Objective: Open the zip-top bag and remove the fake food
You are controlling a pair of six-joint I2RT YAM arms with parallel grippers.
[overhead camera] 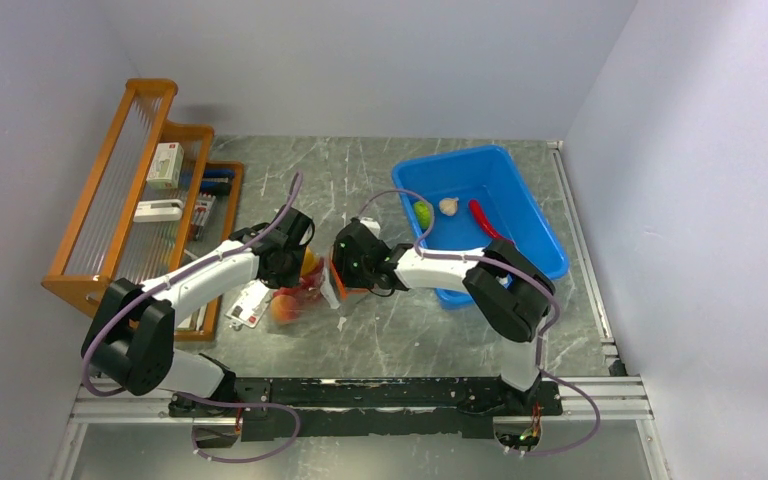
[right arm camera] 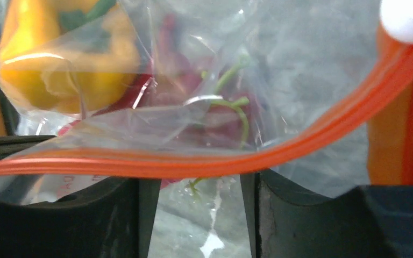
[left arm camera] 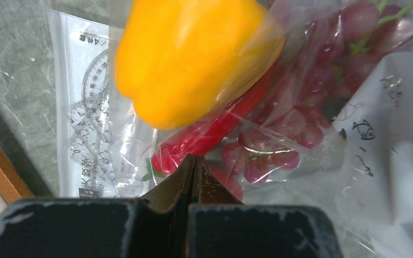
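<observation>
The clear zip top bag (left arm camera: 301, 188) lies under both arms. Inside it are a yellow pepper (left arm camera: 193, 59), a red chili (left arm camera: 209, 134), grapes (left arm camera: 312, 107) and a peach-coloured fruit (overhead camera: 284, 307). My left gripper is shut, its fingertips together at the bag, apparently pinching the thin film. My right gripper is part open at the bag's mouth, with a gap between its fingers. The orange zip edge (right arm camera: 204, 167) runs across just in front of those fingertips; another orange strip (right arm camera: 403, 129) is at the right.
A blue bin (overhead camera: 550, 245) at the right holds a green item (overhead camera: 422, 214), garlic (overhead camera: 448, 206) and a red chili (overhead camera: 488, 220); the right arm crosses over it. A wooden cabinet (overhead camera: 110, 190) stands left, beside a packet of rulers (left arm camera: 80, 107). The table behind the arms is clear.
</observation>
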